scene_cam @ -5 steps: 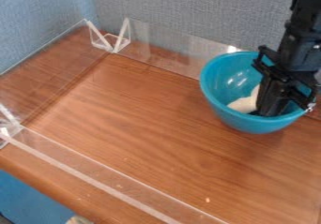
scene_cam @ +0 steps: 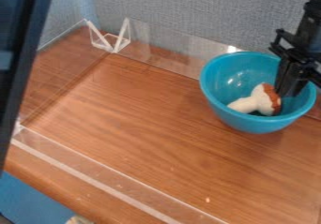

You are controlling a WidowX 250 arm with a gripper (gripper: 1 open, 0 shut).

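Observation:
A teal bowl [scene_cam: 232, 115] stands at the right of the wooden surface. Inside it lies a white toy [scene_cam: 254, 102] with a brown part at its right end. My black gripper [scene_cam: 286, 80] hangs over the bowl's right side at the top right, its fingers low near the bowl's rim. It looks shut, and nothing shows between its fingers.
The wooden surface [scene_cam: 126, 115] is clear left of the bowl, with transparent side walls and white corner brackets [scene_cam: 111, 40]. A grey padded wall [scene_cam: 175, 12] runs behind. A dark shape covers the left edge.
Since a second ago my gripper has moved right, uncovering the white toy. Over the last second it has shifted slightly right.

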